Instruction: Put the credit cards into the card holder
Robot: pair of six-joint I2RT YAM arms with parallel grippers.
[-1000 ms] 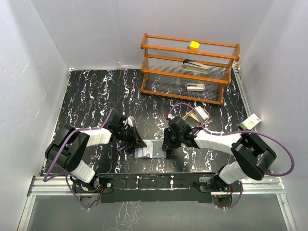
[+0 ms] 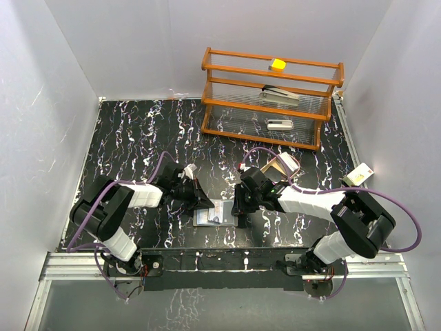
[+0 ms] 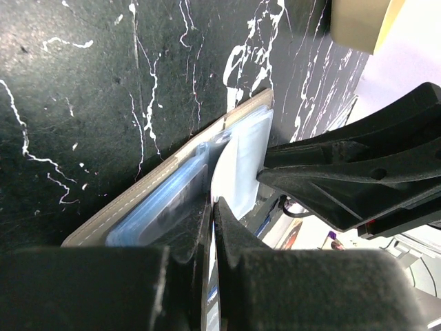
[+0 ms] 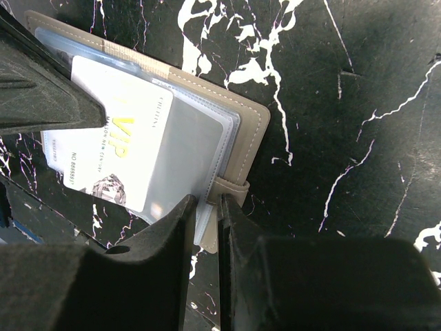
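The tan card holder [image 4: 237, 125] lies open near the table's front middle, with clear plastic sleeves [image 4: 198, 138]. A white VIP card lies on the sleeves; in the left wrist view it shows edge-on at my left gripper's tips. My left gripper [image 2: 202, 203] is shut at the holder's left part, the card's edge at its fingertips, whether held I cannot tell. My right gripper is at the holder's right edge, its fingertips on the rim of sleeves and cover; how far it is open is hard to tell.
An orange wooden rack [image 2: 258, 56] with staplers and a yellow block stands at the back right. A tan box [image 2: 274, 167] lies behind my right arm, and a pale box [image 2: 358, 175] by the right wall. The back left of the marble table is clear.
My left gripper has shifted slightly back and right over the holder, and the card has moved a little with it. The right arm looks still.
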